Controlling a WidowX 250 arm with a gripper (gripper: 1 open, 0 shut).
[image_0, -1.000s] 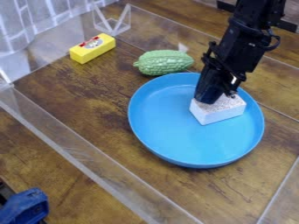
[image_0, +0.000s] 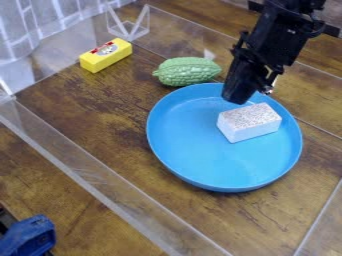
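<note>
A white speckled block (image_0: 249, 122) lies in a round blue plate (image_0: 201, 150), right of its middle. Above the block hangs my black gripper (image_0: 241, 93), shut, with nothing seen between its fingers. A green corn-like vegetable (image_0: 187, 71) lies just beyond the plate's upper left edge.
A yellow box (image_0: 106, 56) lies at the upper left of the wooden table. A dark blue object (image_0: 22, 236) is at the bottom left corner. The table left of the plate is clear, with a translucent strip along the left side.
My gripper has risen up and away from the block, which now shows uncovered in the plate.
</note>
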